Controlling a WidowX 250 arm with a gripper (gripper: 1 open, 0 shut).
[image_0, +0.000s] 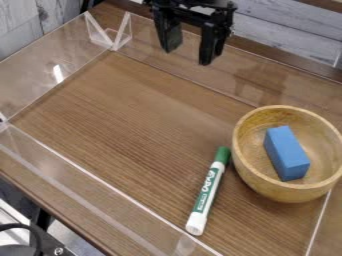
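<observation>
My gripper (190, 42) hangs at the top middle of the camera view, its two black fingers apart with nothing between them. Below it to the right, a round yellow bowl (313, 186) holds a blue block (286, 153). A green and white marker (206, 195) lies on the wooden table (107, 140), to the left of the bowl and toward the front.
A clear plastic piece (111, 30) stands at the upper left. The middle and left of the table are bare. A black cable (20, 228) shows at the lower left edge.
</observation>
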